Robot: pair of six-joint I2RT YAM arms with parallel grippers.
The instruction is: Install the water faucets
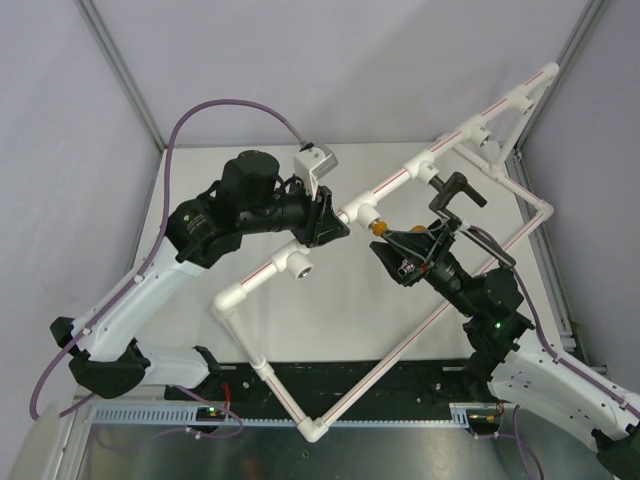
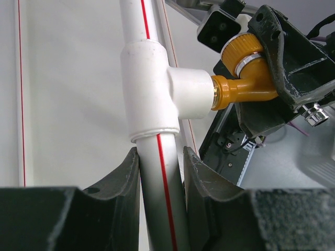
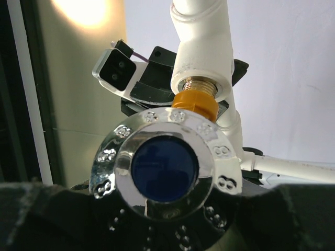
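Observation:
An orange faucet (image 2: 251, 83) has its threaded end in the side outlet of a white tee (image 2: 152, 94), as the left wrist view shows. My right gripper (image 1: 420, 250) is around the faucet body, whose chrome end with a dark blue centre (image 3: 165, 167) fills the middle of the right wrist view. My left gripper (image 1: 320, 215) is on the pipe just left of that tee; the red-striped pipe (image 2: 162, 193) runs between its dark fingers.
The white pipe frame (image 1: 480, 120) rises diagonally to the back right with more tee outlets, and its lower rail runs to a front elbow (image 1: 313, 428). A white board (image 1: 240, 300) lies behind it.

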